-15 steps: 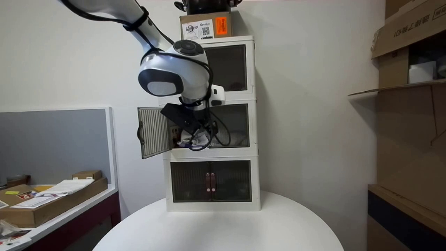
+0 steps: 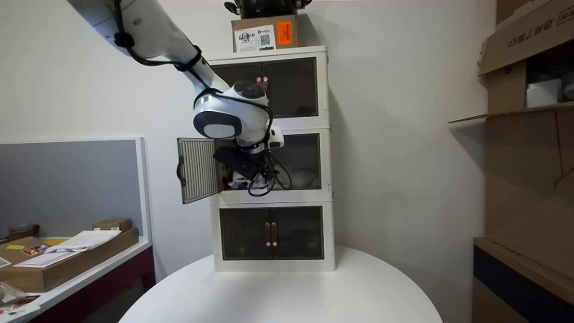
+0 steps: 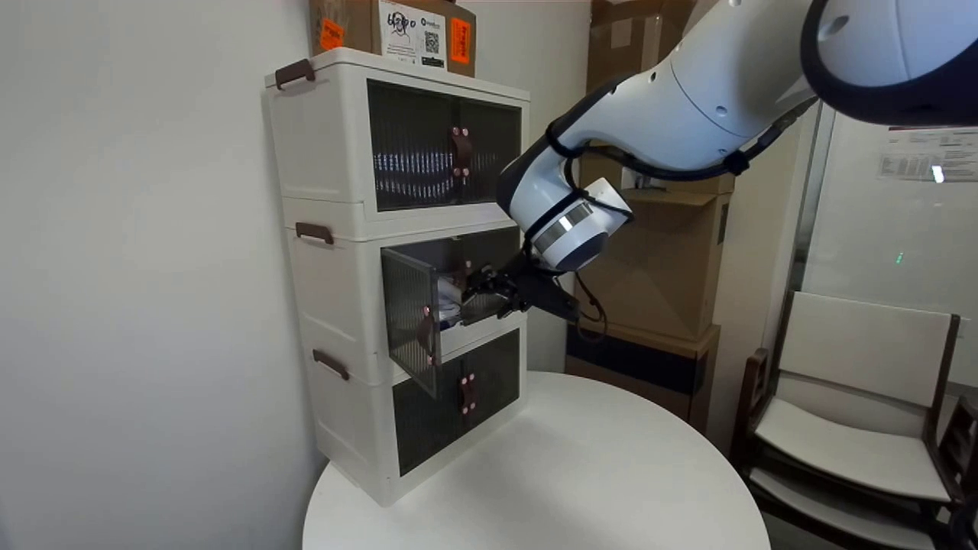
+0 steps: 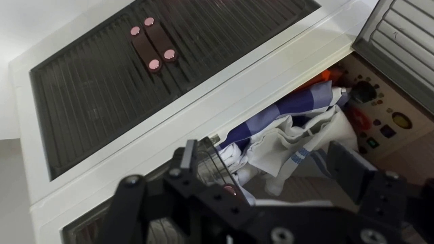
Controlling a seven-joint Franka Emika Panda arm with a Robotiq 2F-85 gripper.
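Observation:
My gripper is open in the wrist view, its fingers wide apart with nothing held. Beyond them, inside the middle compartment of the white cabinet (image 3: 335,293), lie crumpled white cloths (image 4: 270,152) and a blue checked cloth (image 4: 287,106). One finger overlaps the edge of the shut door (image 4: 209,162); whether they touch I cannot tell. The other overlaps the compartment's opening. The ribbed left door (image 2: 200,169) of this compartment stands swung outward. In exterior view 2 the gripper (image 3: 484,305) is just in front of the opening.
The lower doors (image 2: 271,233) and upper doors (image 3: 445,147) are shut. Below, the round white table (image 2: 280,298) is clear in front of the cabinet. A cardboard box (image 2: 265,33) sits on top. Loose cables (image 2: 269,185) hang by my wrist.
My arm has moved forward, toward the cabinet, so the wrist is closer to the middle compartment. The swung door has not moved.

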